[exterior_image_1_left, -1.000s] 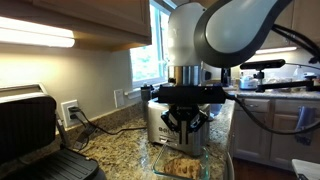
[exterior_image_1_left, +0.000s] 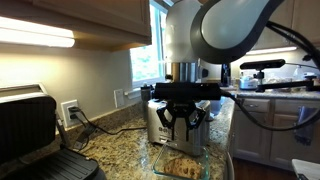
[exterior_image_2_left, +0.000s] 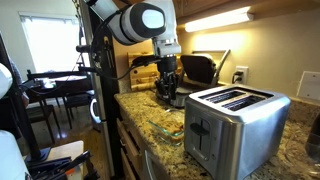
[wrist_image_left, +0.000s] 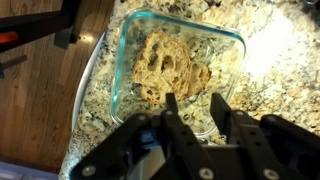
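Note:
Brown bread (wrist_image_left: 162, 66) lies in a clear glass dish (wrist_image_left: 239, 65) on the speckled counter, with another piece of bread (wrist_image_left: 200, 78) showing beside it. My gripper hangs over the near side of the dish in the wrist view, its black fingers apart and nothing between them. Exterior view 1 puts the gripper (exterior_image_1_left: 181, 139) above the bread (exterior_image_1_left: 183, 167), clear of it. In exterior view 2 the dish (exterior_image_2_left: 170, 136) is small and the bread is hard to make out.
A silver toaster (exterior_image_2_left: 232, 130) with two empty-looking slots stands on the counter near the dish. An open black grill (exterior_image_1_left: 40, 165) sits at the left, with a cable running from the wall outlet (exterior_image_1_left: 70, 110). Bare counter (exterior_image_1_left: 125, 150) lies between grill and dish.
Compared with one second ago, my gripper is a little higher above the dish and its fingers stand farther apart. The dish and bread stay in place.

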